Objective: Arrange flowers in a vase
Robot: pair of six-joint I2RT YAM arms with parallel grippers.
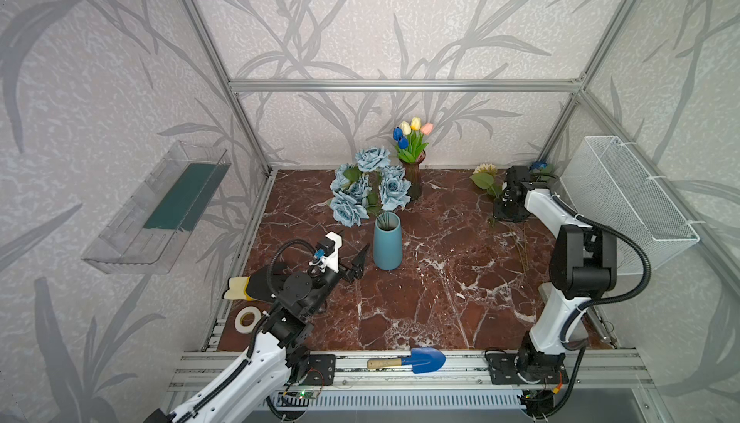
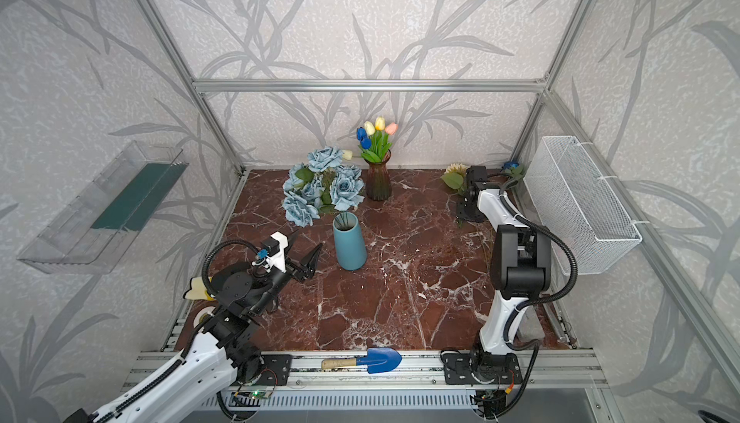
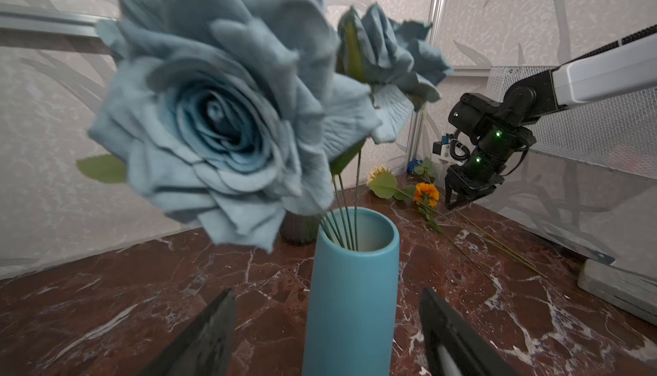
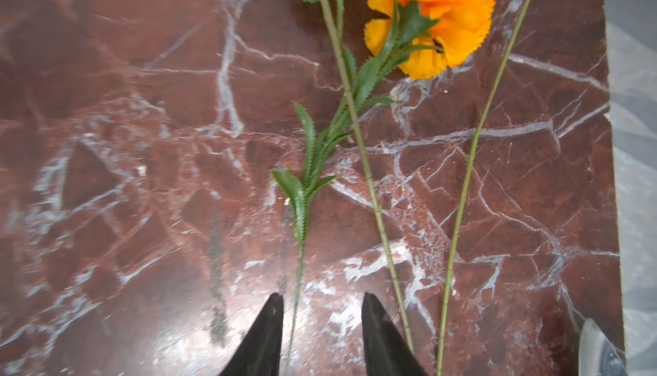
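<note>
A blue vase [image 1: 387, 247] holds several large blue roses [image 1: 348, 208] near the table's middle. My left gripper [image 1: 357, 262] is open just left of the vase, its fingertips blurred in the left wrist view, nothing between them. My right gripper hangs open over loose flowers at the right: an orange carnation [image 4: 438, 20] with a leafy green stem [image 4: 305, 198], and two other long stems beside it. A cream flower [image 1: 485, 169] and a blue flower [image 1: 539, 166] lie at the back right, partly hidden by the right arm.
A brown glass vase [image 2: 378, 184] with tulips stands at the back. A wire basket [image 1: 616, 192] hangs right, a clear bin [image 1: 100, 257] left. A trowel [image 1: 416, 359] lies on the front rail; tape [image 1: 248, 309] sits front left. The centre-right table is mostly clear.
</note>
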